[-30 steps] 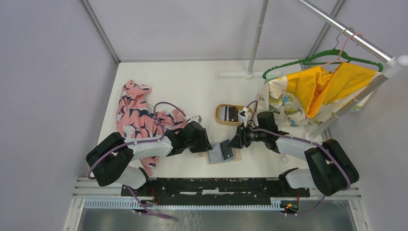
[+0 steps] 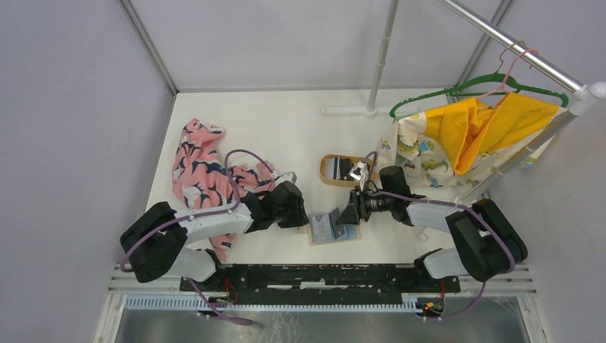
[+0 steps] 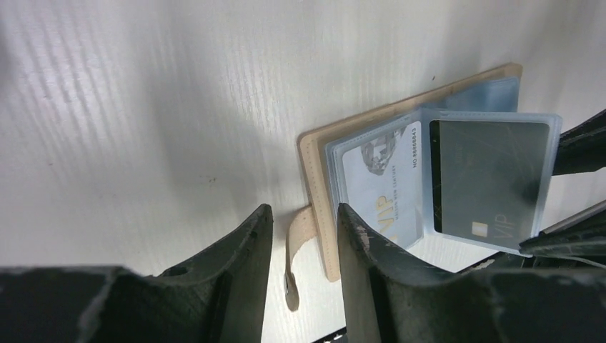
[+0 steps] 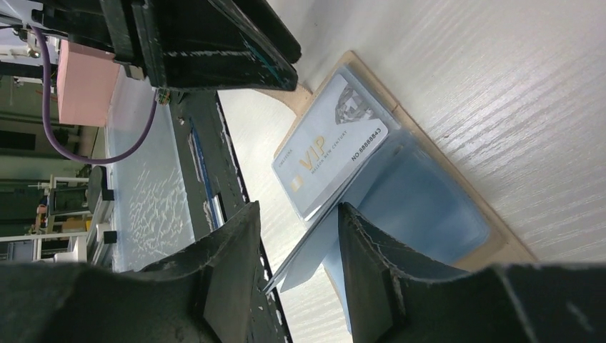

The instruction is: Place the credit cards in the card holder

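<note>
The card holder [image 3: 318, 171] lies flat on the table, a tan board with clear sleeves, with a white VIP card [image 4: 325, 143] in it. In the left wrist view a dark VIP card [image 3: 486, 179] in a raised clear sleeve stands beside the white one. My right gripper is over that raised flap, seen edge-on between its part-open fingers; whether it is gripped is unclear. My left gripper is part open at the holder's left end, above the tan strap, nothing visibly held.
A tray with cards [image 2: 336, 168] sits behind the holder. Pink cloth [image 2: 193, 164] lies at the left; a rack with yellow cloth [image 2: 486, 136] stands at the back right. The table edge is close in front.
My left gripper has moved slightly left, away from the holder's middle. My right gripper has shifted a little, and the holder's flap stands more raised than before.
</note>
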